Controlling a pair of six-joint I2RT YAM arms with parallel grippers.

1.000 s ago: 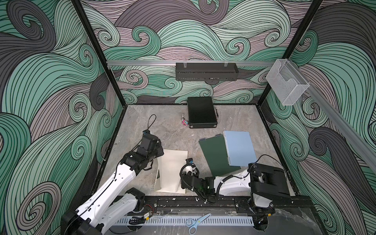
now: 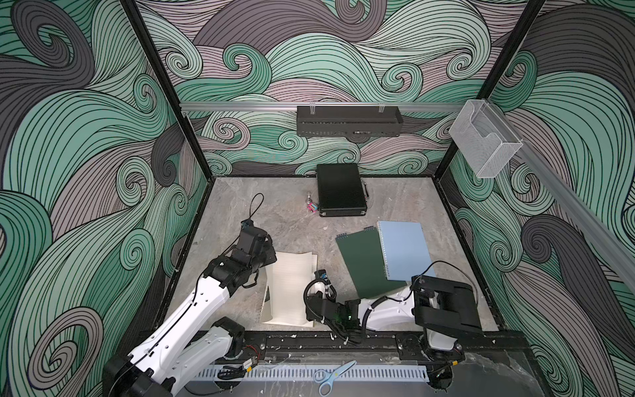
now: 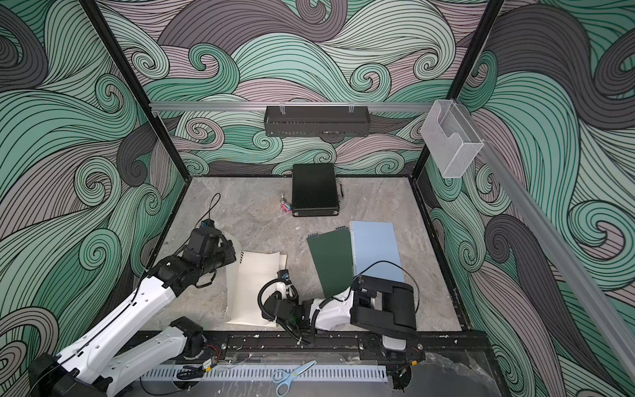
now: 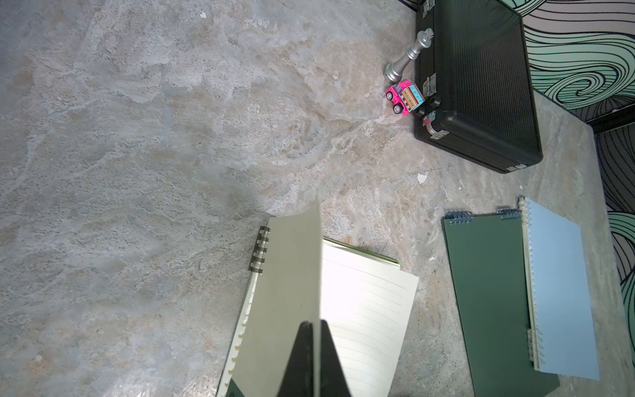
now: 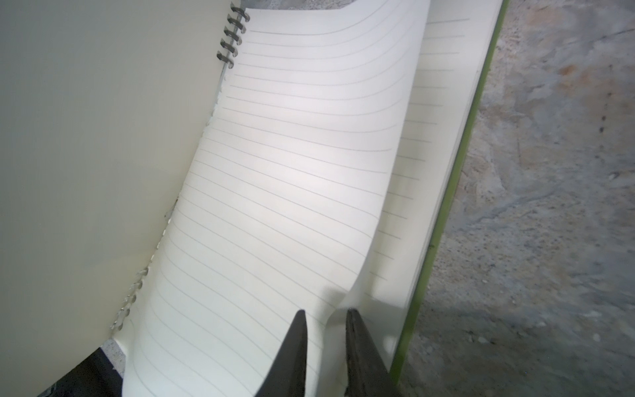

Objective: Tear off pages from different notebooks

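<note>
An open spiral notebook lies at the front left, its lined white page (image 5: 291, 145) curling up along the right edge and baring the sheets beneath. My left gripper is shut on the raised cream cover (image 4: 287, 291), which stands upright from the binding rings (image 4: 259, 249). In the right wrist view my right gripper is part open, its two fingers on either side of the lifted page edge. Clear gaps show beside that edge. Over on the right, a dark green notebook (image 2: 360, 261) lies partly under a blue one (image 2: 405, 248).
A black case (image 2: 341, 188) stands at the back, a pink toy car (image 4: 404, 97) and a silver chess piece (image 4: 408, 56) beside it. Scissors (image 2: 332, 378) lie beyond the table's front edge. The back left of the table is clear.
The lined page's right edge has lifted and drawn left, showing a strip of sheet under it. My right arm has shifted slightly left. The left arm stays put.
</note>
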